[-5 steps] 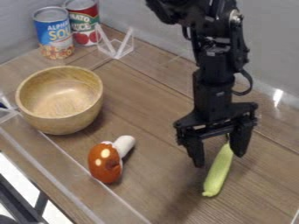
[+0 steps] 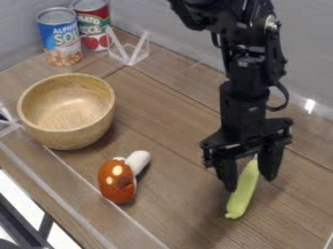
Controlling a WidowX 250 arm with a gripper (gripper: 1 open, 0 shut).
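A black robot gripper (image 2: 247, 169) hangs low at the right of the view, its fingers parted and straddling the upper part of a pale green, long vegetable-like object (image 2: 240, 202) lying on the wooden table. Whether the fingers touch it is hard to tell.
A wooden bowl (image 2: 65, 109) sits at the left. A toy mushroom (image 2: 117, 180) with a red spotted cap lies in front of it. Two cans, a blue one (image 2: 60, 35) and a red one (image 2: 93, 21), stand at the back left by the wall. The middle of the table is clear.
The gripper has shifted slightly over the last second, staying low over the green object. The objects on the table look unmoved.
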